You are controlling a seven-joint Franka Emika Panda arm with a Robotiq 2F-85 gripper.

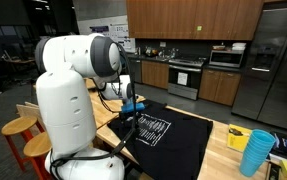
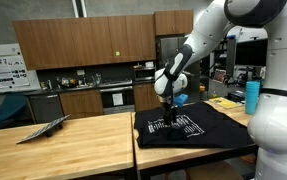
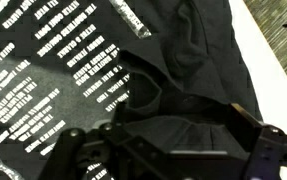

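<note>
A dark cloth point(image 1: 168, 138) with white printed lines is spread over the table. The wrist view shows the print on the cloth point(image 3: 53, 75) at left and a raised, rumpled fold point(image 3: 188, 75) at the middle. My gripper is open, its two dark fingers set wide apart at the bottom of that view with the rumpled cloth between and beyond them. From outside, the gripper point(image 2: 170, 117) points down, low over the cloth near one edge. Whether the fingertips touch the fabric cannot be told.
A stack of blue cups point(image 1: 256, 152) stands on the table's right side, with a yellow item point(image 1: 238, 137) beside it. Wooden stools point(image 1: 23, 127) stand at left. Wood point(image 2: 63, 150) lies at the table's other end, with a dark flat object on it.
</note>
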